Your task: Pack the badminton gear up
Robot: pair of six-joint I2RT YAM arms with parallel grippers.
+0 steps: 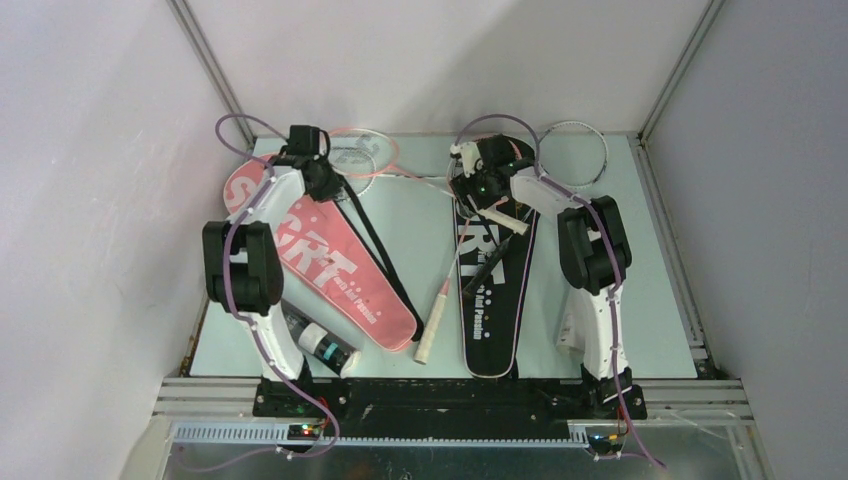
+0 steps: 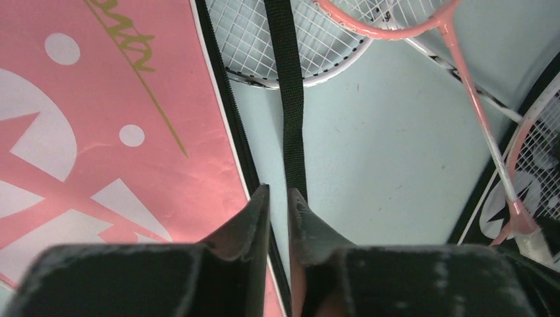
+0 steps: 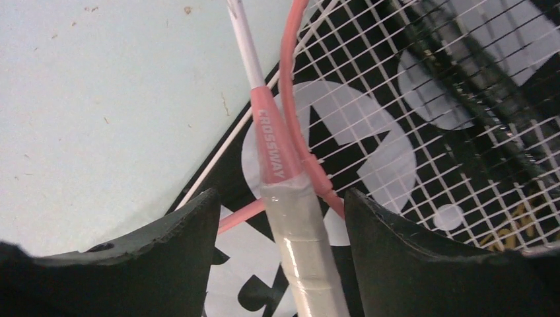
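Note:
My left gripper is part open over the black zipper edge and strap point(image 2: 292, 125) of the pink racket bag point(image 2: 132, 185). My right gripper is open, its fingers either side of the white grip point(image 3: 302, 257) of a pink racket lying across another racket's strings point(image 3: 396, 125) on the black bag point(image 1: 490, 330). More rackets lie along the back: a white one point(image 2: 333, 66) under the head of that same pink racket, and a white frame point(image 1: 600, 135) at right.
A shuttle tube point(image 1: 330, 345) lies at front left. A pale rolled object point(image 1: 568, 325) lies beside the right arm. The centre strip between the bags holds a racket handle point(image 1: 432, 325).

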